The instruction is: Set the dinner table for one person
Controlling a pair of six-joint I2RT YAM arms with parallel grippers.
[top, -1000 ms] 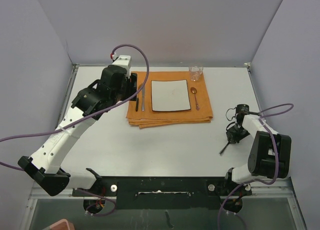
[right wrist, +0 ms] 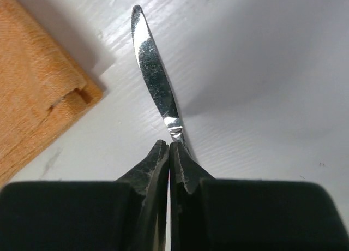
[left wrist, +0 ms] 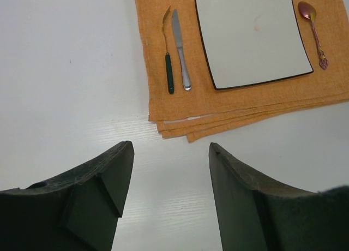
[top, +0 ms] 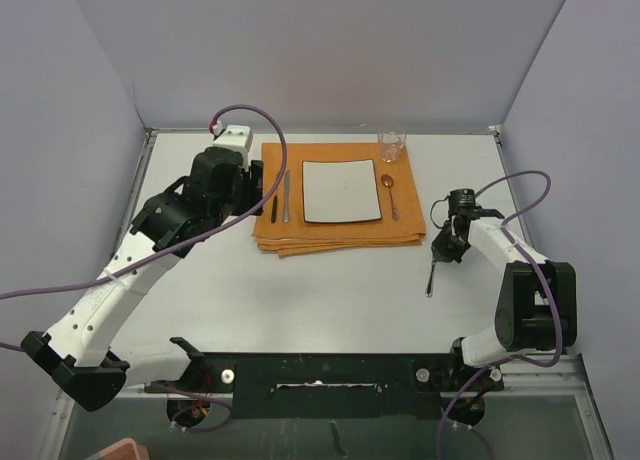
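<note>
In the right wrist view a metal knife lies on the white table, blade angled away from my right gripper. That gripper's fingertips meet at the knife's neck; the handle runs out of sight behind the right-hand finger. No part of the knife shows clearly between them. My left gripper stands open and empty over the table. On the orange placemat lie a white square plate, a green-handled fork, another knife left of the plate, and a spoon right of it.
A clear glass stands at the placemat's back right corner. The orange cloth's edge lies close to the right gripper's left. Bare white table spreads in front of the placemat. Purple cables hang along both arms.
My right gripper has moved left and back toward the placemat. Its knife has shifted left and turned. The left arm has shifted slightly.
</note>
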